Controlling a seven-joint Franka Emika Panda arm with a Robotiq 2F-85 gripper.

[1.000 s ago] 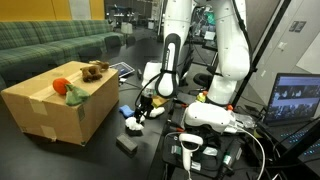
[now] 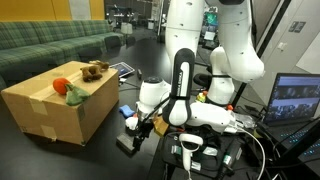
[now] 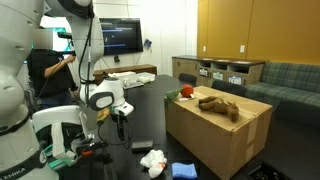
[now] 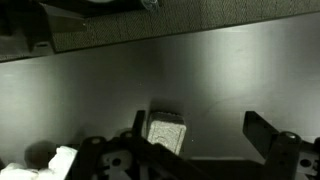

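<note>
My gripper [image 2: 142, 130] is open above the dark table, its fingers spread wide with nothing held. In the wrist view a grey rectangular block [image 4: 166, 131] lies low in the picture, beside the left finger [image 4: 138, 142] and partly between the two fingers. Exterior view 2 shows the same block [image 3: 142, 145] flat on the tabletop, near my gripper [image 3: 112, 127]. A crumpled white cloth [image 3: 154, 161] lies close to it; only some of that cloth [image 4: 62, 161] shows at the wrist view's lower left.
Beyond the cloth is a blue item [image 3: 185, 171]. A large cardboard box [image 3: 205, 133] stands nearby, carrying a red item [image 3: 186, 91] and a brown toy [image 3: 219, 107]. The table's edge [image 4: 190, 34] crosses the upper wrist view, with bare tabletop below it.
My gripper has come away from beside the white cloth and toward the grey block. The block and box have stayed in place.
</note>
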